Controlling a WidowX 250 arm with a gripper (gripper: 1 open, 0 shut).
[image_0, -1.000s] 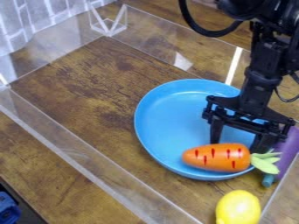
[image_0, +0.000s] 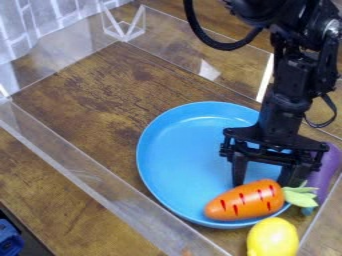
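My black gripper (image_0: 274, 160) hangs over the right part of a blue plate (image_0: 181, 150), its fingers pointing down just above an orange toy carrot (image_0: 245, 201) with green leaves that lies on the plate. I cannot tell whether the fingers are apart or closed, or whether they touch the carrot. A yellow lemon (image_0: 273, 238) lies just beyond the plate's front right edge. A purple object (image_0: 323, 172) is partly hidden behind the gripper at the right.
Clear plastic walls border the wooden surface (image_0: 94, 105), whose left part is bare. A dark blue object (image_0: 7, 238) shows at the bottom left corner.
My gripper has moved slightly left and down in the view. The plate with the carrot has shifted left and toward the front, and the carrot's leaves sit lower.
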